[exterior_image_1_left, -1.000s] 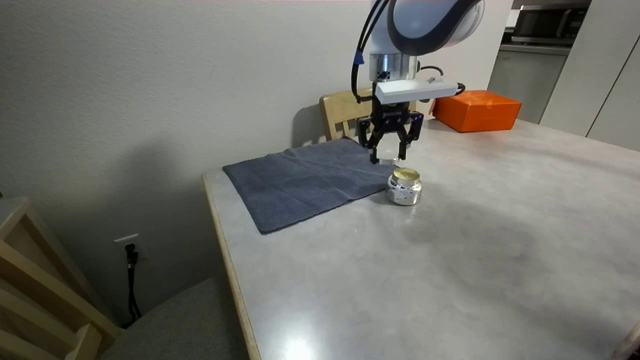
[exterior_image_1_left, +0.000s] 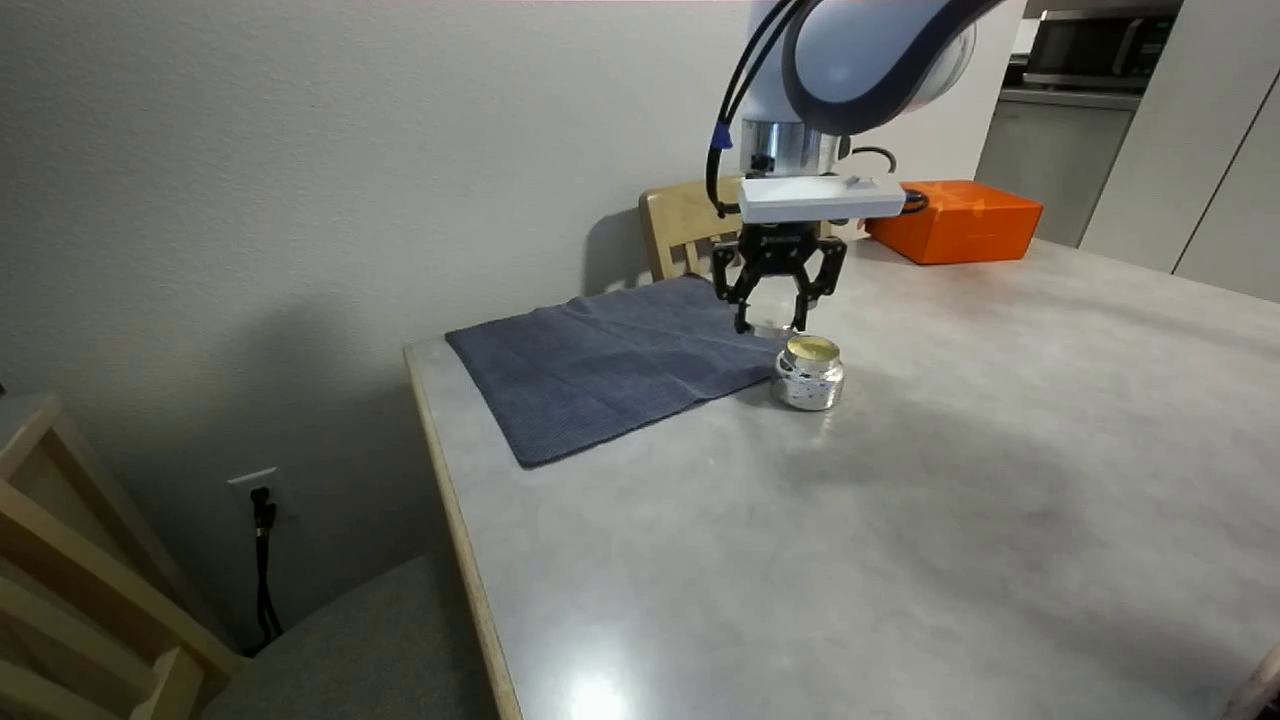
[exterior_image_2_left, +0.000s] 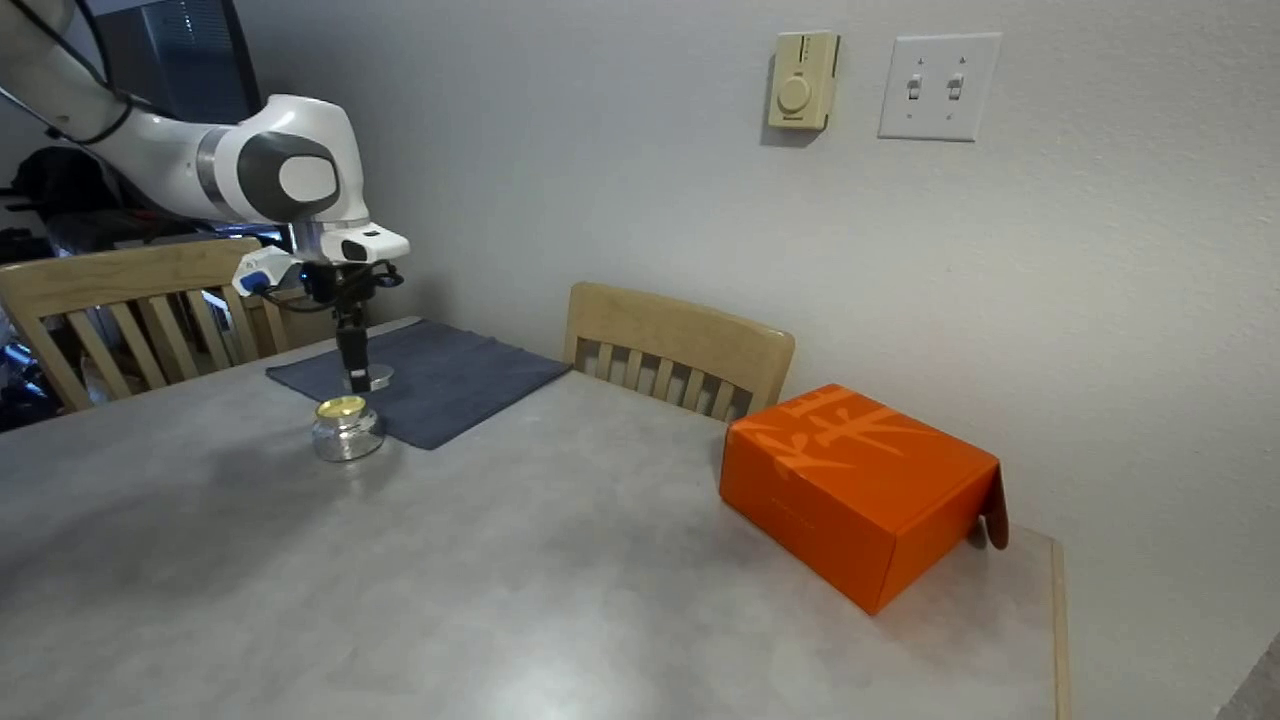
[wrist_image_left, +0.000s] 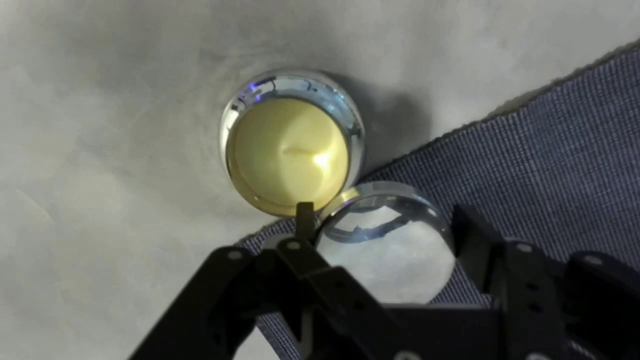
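Note:
In the wrist view my gripper is shut on a round, shiny silver lid (wrist_image_left: 390, 264), one finger at each side of its rim. The open silver jar (wrist_image_left: 354, 135), its inside pale yellow, stands upright on the table just beyond the lid. From above, the lid's edge overlaps the jar's near edge; whether they touch I cannot tell. In exterior view 1 the lid (exterior_image_1_left: 769, 330) is behind and slightly left of the jar (exterior_image_1_left: 810, 382), at about the height of its mouth. Exterior view 2 has my gripper (exterior_image_2_left: 359, 382) behind the jar (exterior_image_2_left: 347, 434), over the cloth side.
A dark blue cloth (exterior_image_1_left: 600, 372) lies flat beside the jar, partly below the lid. An orange box (exterior_image_2_left: 864, 480) sits toward another end of the grey table (exterior_image_1_left: 912, 564). Wooden chairs (exterior_image_2_left: 678, 330) stand at the table's edges. Much of the tabletop is bare.
My gripper has shifted slightly left and down in exterior view 1, carrying the lid, and its white bracket has turned a little. The jar and cloth have stayed put.

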